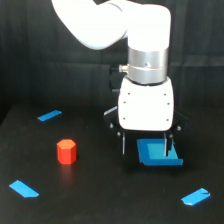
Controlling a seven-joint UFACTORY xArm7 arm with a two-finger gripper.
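Note:
My gripper (146,150) points straight down under the white hand, right of centre. Its two thin dark fingers stand wide apart, with nothing visibly gripped between them. Behind and below it lies a shallow blue box (160,159), partly covered by the hand and the right finger. Whether either finger touches the box cannot be told. A red-orange hexagonal block (67,152) stands on the dark table, well to the left of the gripper.
Flat blue strips lie on the table: one at the back left (49,115), one at the front left (24,189) and one at the front right (196,197). Bare dark table surrounds the red block, and the front middle is clear.

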